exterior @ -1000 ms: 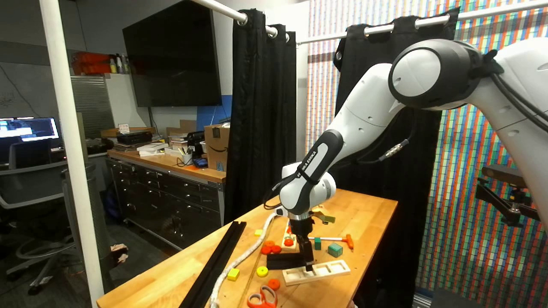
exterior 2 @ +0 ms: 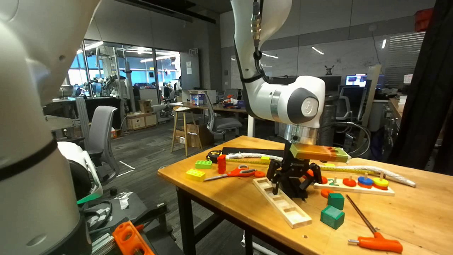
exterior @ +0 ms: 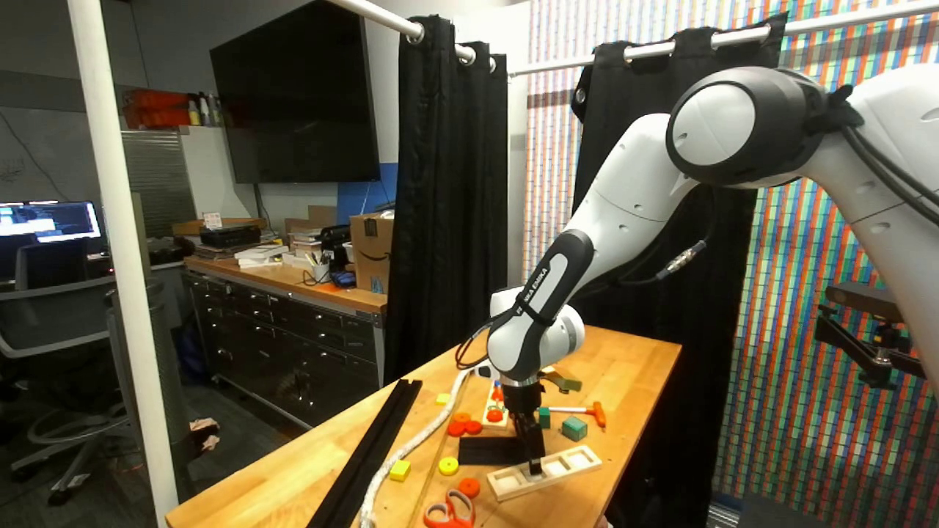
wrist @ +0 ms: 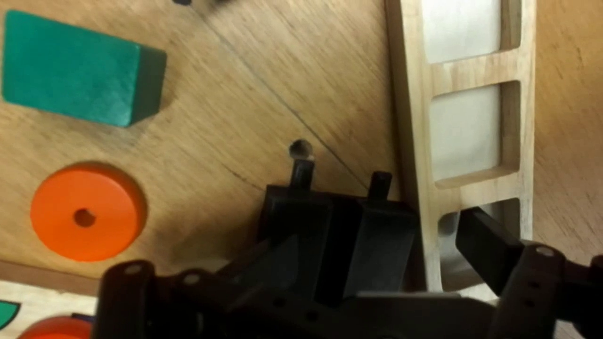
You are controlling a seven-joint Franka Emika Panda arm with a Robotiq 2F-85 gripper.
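My gripper (exterior 2: pixel 290 191) is low over the table, its fingers open. One finger (wrist: pixel 489 248) reaches into a compartment of the pale wooden tray (wrist: pixel 463 76); the other is on the far side of a black object (wrist: pixel 373 248) with two short prongs, which lies between the fingers along the tray's side. Whether the fingers touch that object cannot be told. In exterior view 1 the black object (exterior: pixel 489 450) lies behind the tray (exterior: pixel 563 466). The tray's visible compartments look empty apart from the finger.
Green blocks (exterior 2: pixel 332 217), an orange ring (wrist: pixel 87 212) and a ring-stacking board (exterior 2: pixel 356 187) are close by. An orange-handled driver (exterior 2: pixel 380 243) lies near the table edge. Scissors (exterior 2: pixel 242 170), bricks (exterior 2: pixel 195 174) and a white rope (exterior: pixel 422 435) occupy other parts of the table.
The gripper has moved a little right and down in exterior view 1. The tray has turned slightly, its left end now nearer the camera; the black object has shifted slightly right.
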